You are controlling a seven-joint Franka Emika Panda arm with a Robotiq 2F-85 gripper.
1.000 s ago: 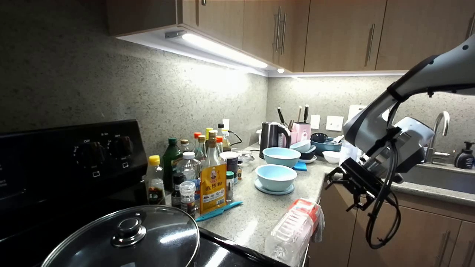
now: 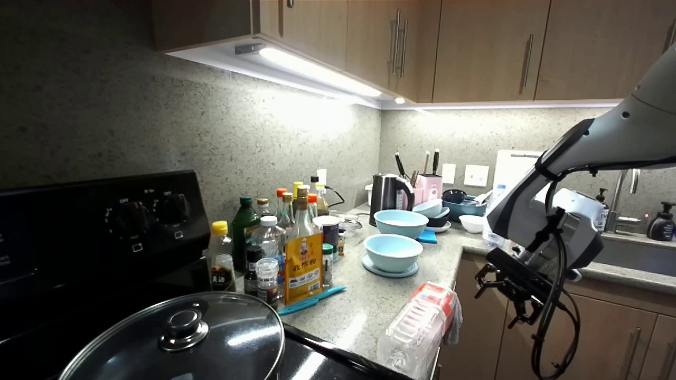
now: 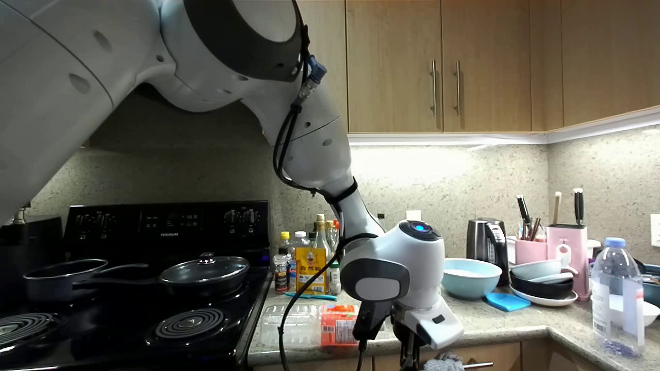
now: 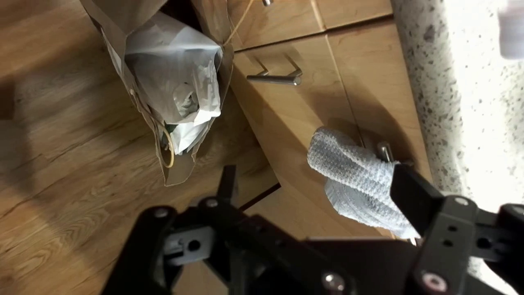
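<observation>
My gripper is open, its black fingers wide apart with nothing held between them. A grey towel [image 4: 358,179] hangs over a drawer handle, appearing below and near the right finger in the wrist view. In exterior view 1 the gripper [image 2: 500,297] hangs in front of the lower cabinets, clear of the counter edge. A clear plastic container with a red label [image 2: 418,316] lies on the counter by that edge. Exterior view 2 shows the arm's wrist before the counter, with the fingers mostly cut off at the bottom.
A paper bag [image 4: 181,93] with white lining stands on the floor by the cabinets. Light blue bowls [image 2: 393,253], a kettle [image 2: 384,199] and several sauce bottles crowd the counter. A water bottle [image 3: 616,297] stands at its right. A lidded pan [image 2: 184,342] sits on the stove.
The arm's gripper has shifted down and slightly to the right in exterior view 1. The counter items stay where they were.
</observation>
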